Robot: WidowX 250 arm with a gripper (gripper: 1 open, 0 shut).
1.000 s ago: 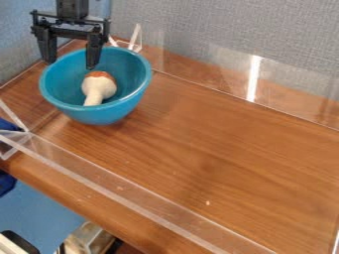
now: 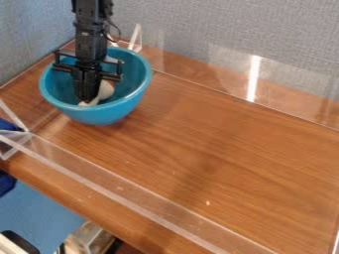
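A teal bowl (image 2: 114,109) sits at the left of the wooden table. My black gripper (image 2: 86,79) reaches down inside it, over a pale object (image 2: 101,92) that is largely hidden behind the gripper. The fingertips are too dark and overlapped to tell whether anything is between them.
The wooden table (image 2: 219,159) is clear to the right and front of the bowl. Clear panels border it at the back and front. A white rack and a blue item lie at the left edge, and a grey wall stands behind.
My gripper has come down from the bowl's back rim into the bowl, now covering much of the pale object with its orange top.
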